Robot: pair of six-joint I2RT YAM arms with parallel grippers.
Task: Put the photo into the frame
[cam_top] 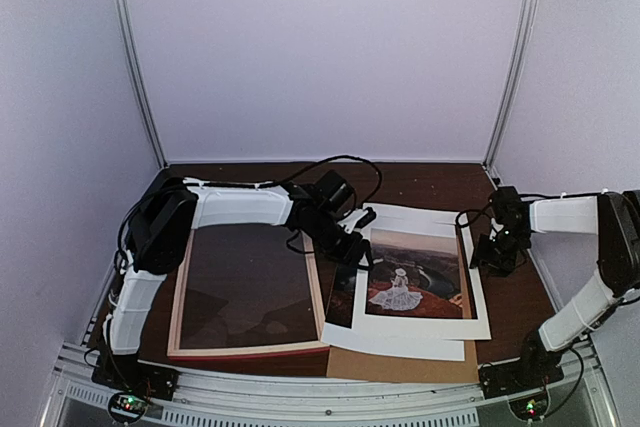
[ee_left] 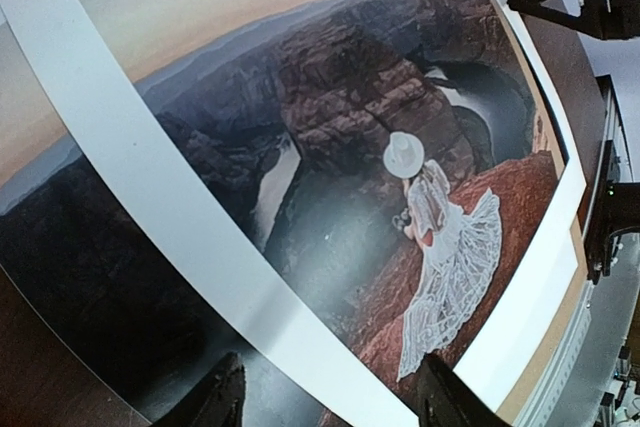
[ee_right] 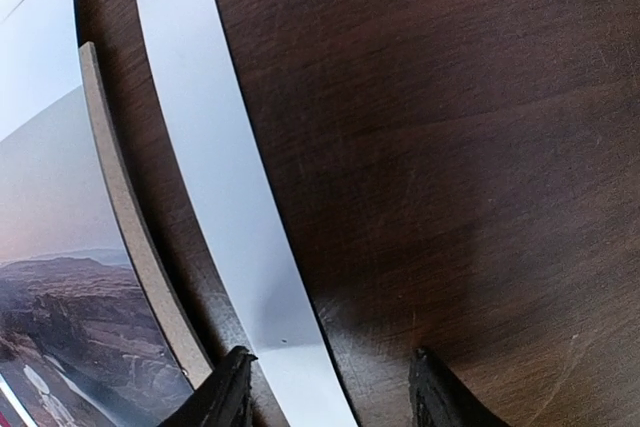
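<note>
A photo of a woman in a white dress [cam_top: 395,292] lies under a white mat [cam_top: 420,327], stacked over other prints and brown board [cam_top: 400,367] on the right half of the table. The wooden frame [cam_top: 176,297] lies empty at left. My left gripper is part open over the mat's left strip, which is seen between its fingers. My right gripper is part open over the mat's right strip [ee_right: 220,147], beside bare table.
Dark wooden table [ee_right: 450,147] is clear to the right of the stack and behind it. Pale walls surround the table; a metal rail runs along the front edge.
</note>
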